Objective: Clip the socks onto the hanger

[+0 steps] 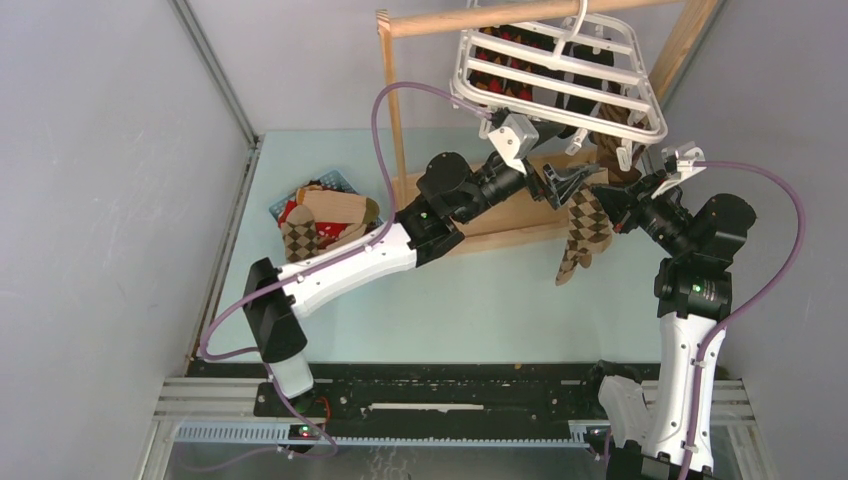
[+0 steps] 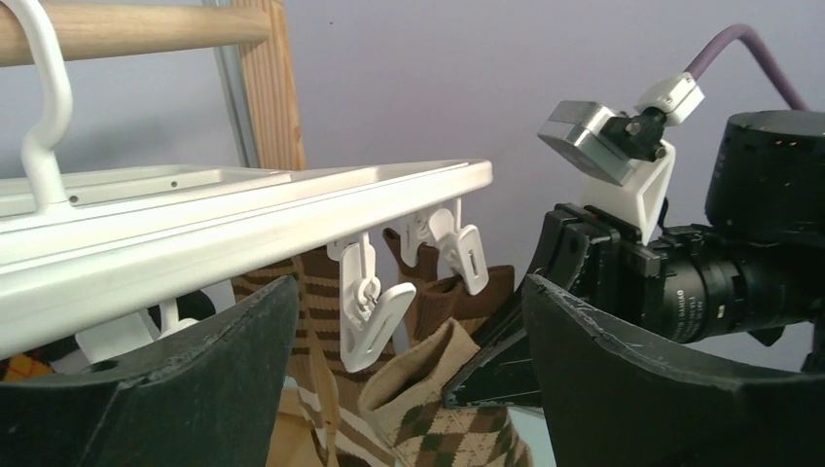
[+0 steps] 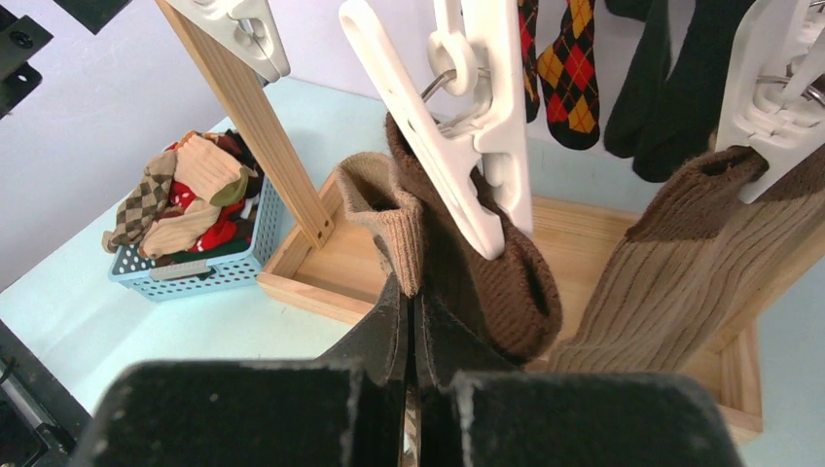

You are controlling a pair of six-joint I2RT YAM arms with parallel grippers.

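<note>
A tan sock with a brown argyle pattern (image 1: pixel 586 222) hangs from my right gripper, which is shut on the edge of its cuff. In the left wrist view, the open mouth of this argyle sock (image 2: pixel 418 375) is just below a white clip (image 2: pixel 362 311) of the hanger (image 2: pixel 292 209), apart from it. My left gripper is part open, its fingers (image 2: pixel 219 375) spread on either side of that clip. From above, the left gripper (image 1: pixel 566 182) is beneath the front rim of the hanger (image 1: pixel 560 108).
Brown socks (image 3: pixel 671 243) and red-and-black argyle socks (image 3: pixel 569 83) hang from the hanger. A blue basket of socks (image 3: pixel 209 272) stands at the left. The wooden rack (image 1: pixel 388 100) has a post close to the left arm. The table's front is clear.
</note>
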